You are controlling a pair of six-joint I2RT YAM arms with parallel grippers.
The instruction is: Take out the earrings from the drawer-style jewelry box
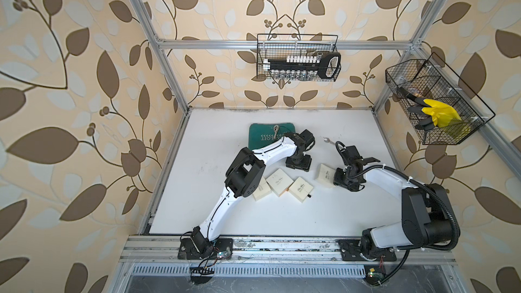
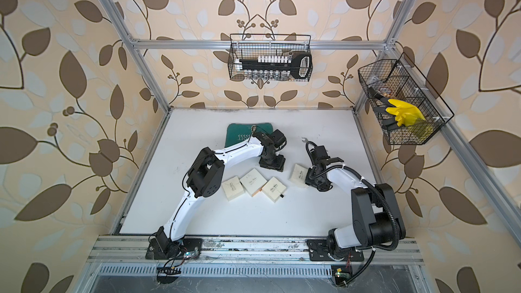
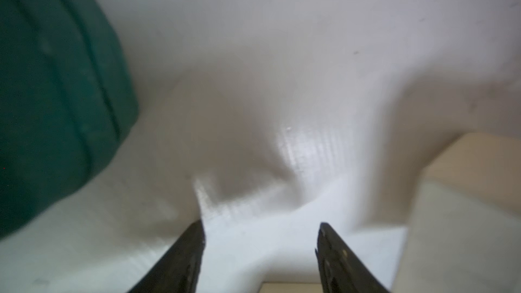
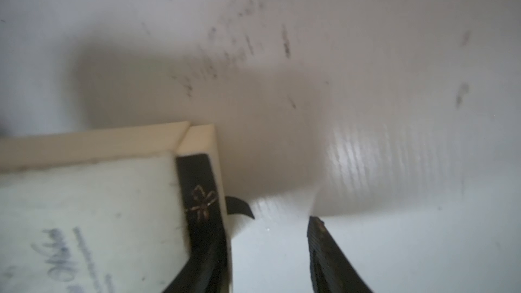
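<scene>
A cream jewelry box (image 1: 324,175) with a dark tab at its right end lies beside my right gripper (image 1: 340,181); in the right wrist view the box (image 4: 86,217) fills the lower left, its black strip by the left finger, and the right finger stands apart, fingers part open. My left gripper is open over bare table between the teal pouch (image 3: 54,103) and a cream box (image 3: 456,222), nothing between its fingers. Three more cream boxes (image 1: 279,181) lie at the front middle. No earrings are visible.
The teal pouch (image 1: 260,135) with a metal tool lies at the back. A wrench (image 1: 328,140) lies at the back right. Wire baskets (image 1: 298,65) hang on the frame. The front and left of the table (image 1: 195,146) are otherwise clear.
</scene>
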